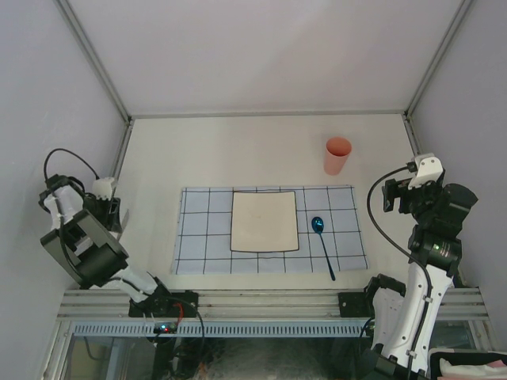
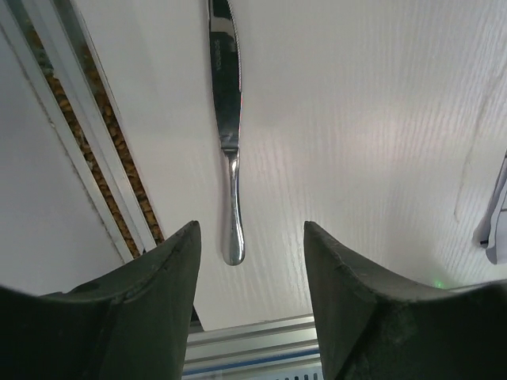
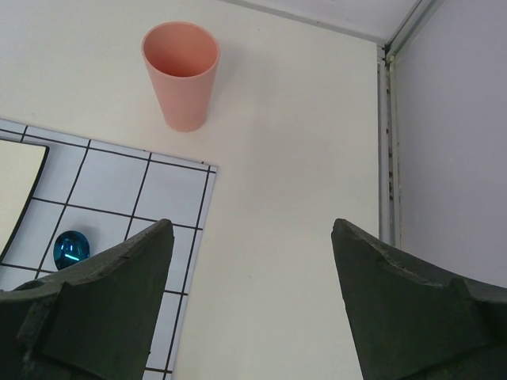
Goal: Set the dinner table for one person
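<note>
A silver knife (image 2: 230, 119) lies flat on the bare table at the left edge, its handle end towards my left gripper. That gripper is open above the table, and its fingers have nothing between them. A checked placemat (image 1: 204, 229) carries a square cream plate (image 1: 264, 222) at its middle. To the plate's right, a blue-headed spoon (image 1: 318, 226) rests with its handle past the mat's front edge. Behind the mat's right part stands a pink cup (image 1: 337, 155), upright. Over the right side of the table hangs my right gripper, its fingers apart and empty.
Metal rails (image 1: 269, 114) bound the table at the back and along the sides. Bare table (image 1: 230, 150) stretches behind the placemat. In the right wrist view, the area right of the mat is clear up to the side wall (image 3: 459, 150).
</note>
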